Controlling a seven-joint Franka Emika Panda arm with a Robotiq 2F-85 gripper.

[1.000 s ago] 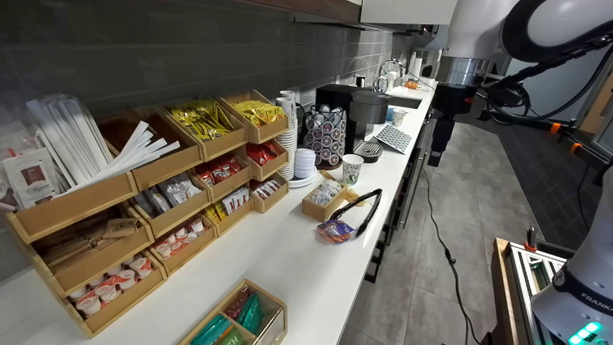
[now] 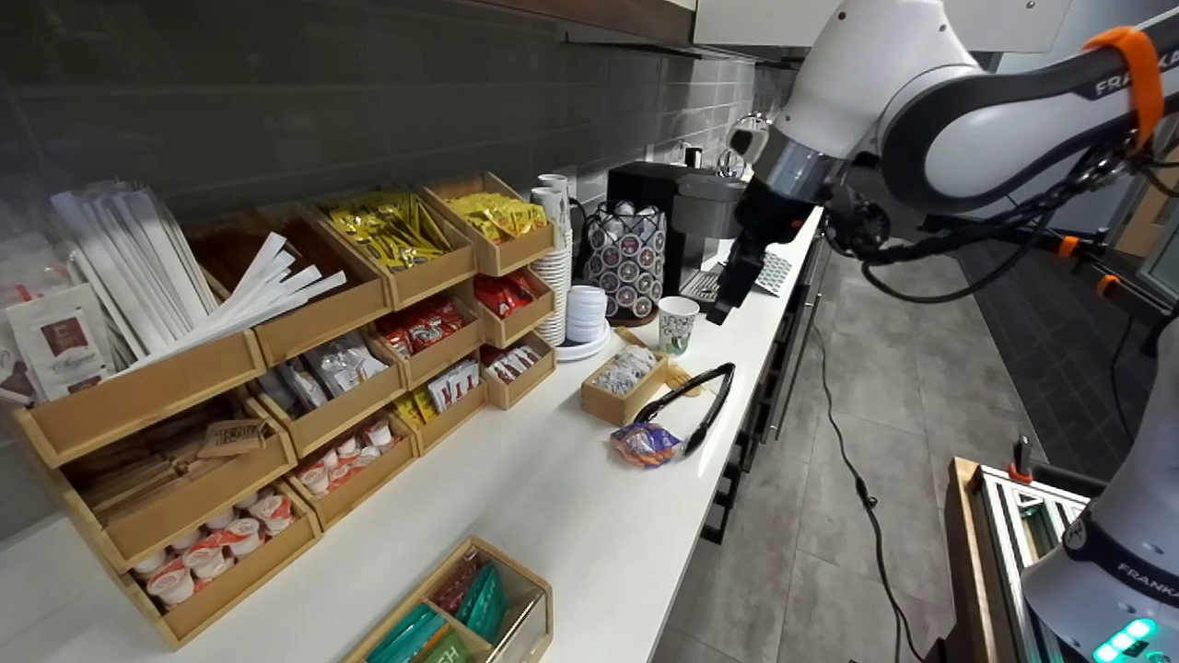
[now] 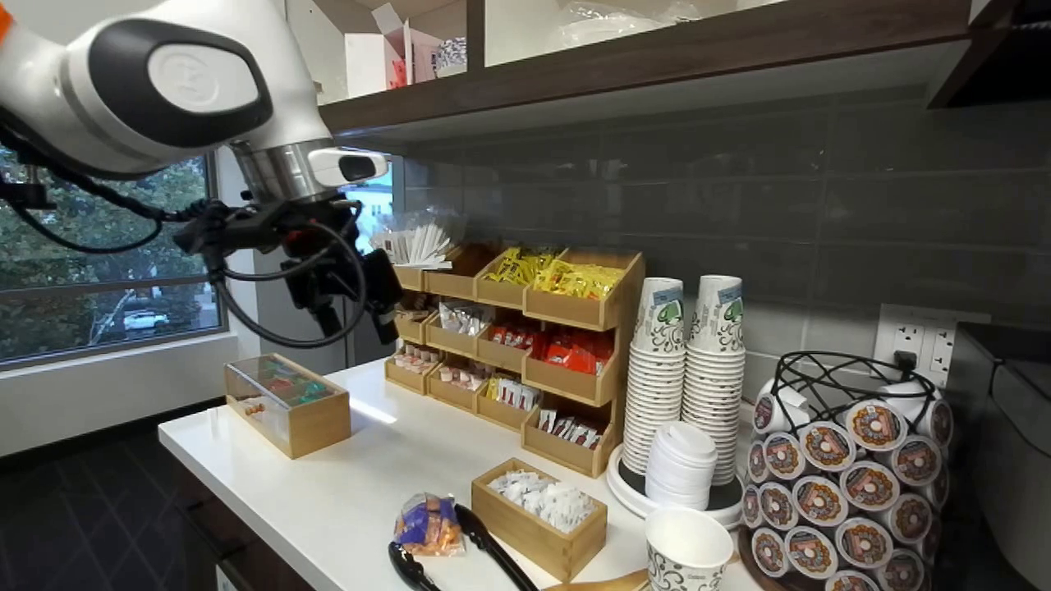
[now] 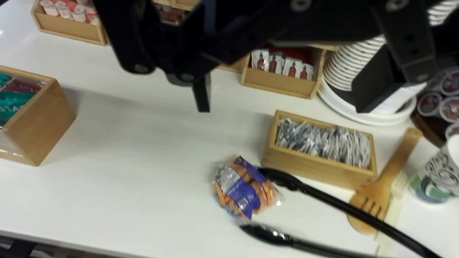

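Note:
My gripper is open above the counter, its two black fingers [image 4: 201,94] far apart in the wrist view and nothing held between them. Beneath it on the white counter lies a small clear bag with orange contents and a purple label [image 4: 245,189]. Black tongs [image 4: 327,202] rest spread beside the bag, one tip by its upper right edge and the other just below it. A wooden box of white packets [image 4: 320,165] stands close to the tongs. In exterior view 1 the gripper [image 2: 731,293] is seen edge-on, well above the counter.
A wooden slotted spatula [image 4: 374,195] and a patterned paper cup [image 2: 677,326] are near the packet box. Tiered condiment bins [image 3: 562,384] and cup stacks [image 3: 658,379] line the wall. A clear-fronted tea box [image 3: 320,419] sits at the far end, with bare counter between.
The arm has swung from over the floor side toward the counter, and the gripper has tilted. Objects on the counter have not moved.

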